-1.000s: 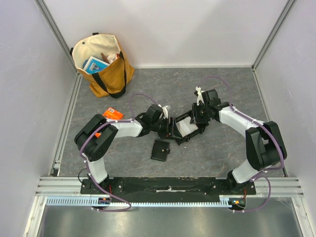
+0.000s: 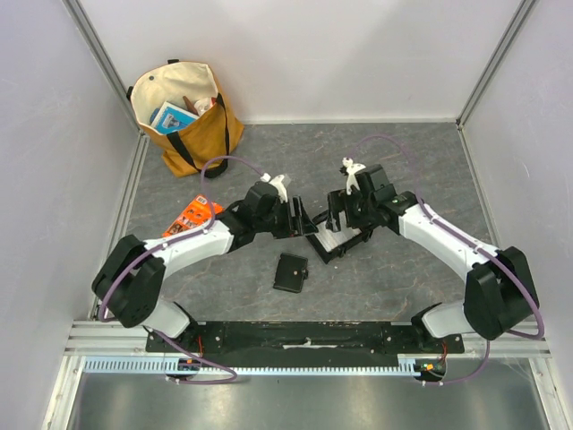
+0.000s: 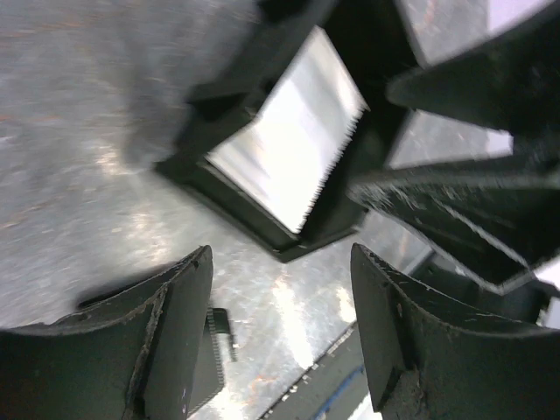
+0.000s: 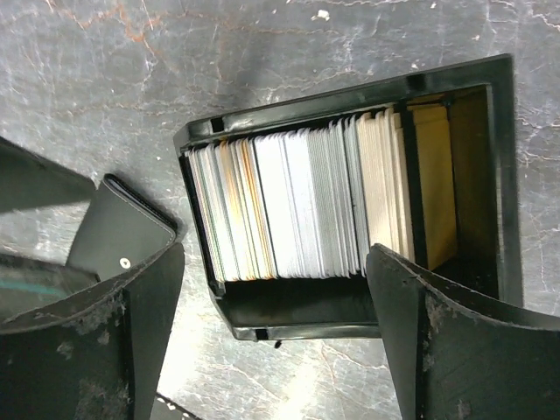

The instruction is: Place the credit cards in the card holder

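A black card holder (image 4: 512, 192) stands mid-table, packed with white and cream cards (image 4: 297, 201) and a yellow divider at one end. My left gripper (image 2: 298, 215) is at its left side; in the left wrist view its fingers are spread part open, with nothing visible between them. My right gripper (image 2: 338, 208) hangs over the holder, open, with the cards seen between and beyond its fingers. A small black card wallet (image 2: 290, 273) lies on the table just below the holder in the top view.
An orange and black item (image 2: 191, 215) lies at the left, partly under the left arm. A yellow tote bag (image 2: 206, 143) with things inside stands at the back left. The back middle of the table is clear.
Both grippers have risen and shifted in the top view: the left one slightly left and upward, the right one leftward over the holder. The holder and wallet look unmoved.
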